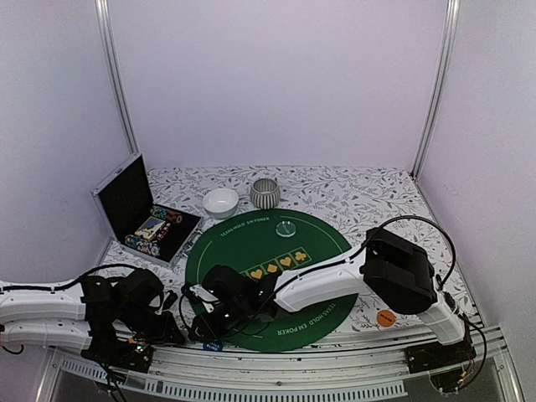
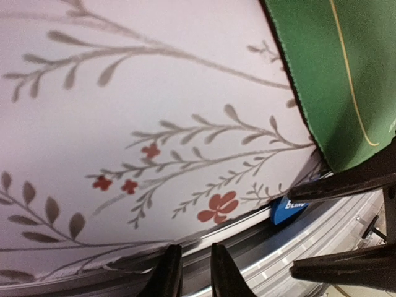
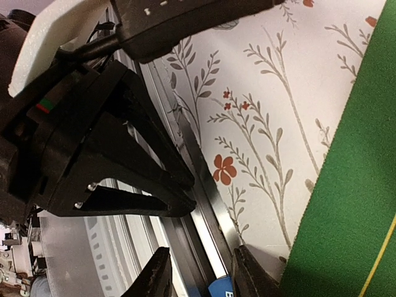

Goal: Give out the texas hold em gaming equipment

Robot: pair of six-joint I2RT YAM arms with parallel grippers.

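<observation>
A blue disc point(image 1: 213, 346) with white lettering lies at the front table edge by the metal rail, close to the green poker mat point(image 1: 251, 230). My left gripper is open over the rail, nothing between its fingers, with the blue disc point(image 2: 286, 211) off to its right. Facing it, my right gripper stands part open too; the blue disc point(image 3: 221, 287) shows low between its fingers, partly cut off by the frame. Whether a finger touches the disc, I cannot tell. An orange disc point(image 1: 386, 318) lies right of the mat, and a clear greenish disc point(image 1: 286, 229) sits on it.
The open case point(image 1: 155, 222) with chips and cards is at the left. Behind the mat stand a white bowl point(image 1: 221, 202) and a striped cup point(image 1: 265, 193). Both grippers are very close together at the front edge. Patterned tabletop point(image 1: 360, 188) is clear at the back right.
</observation>
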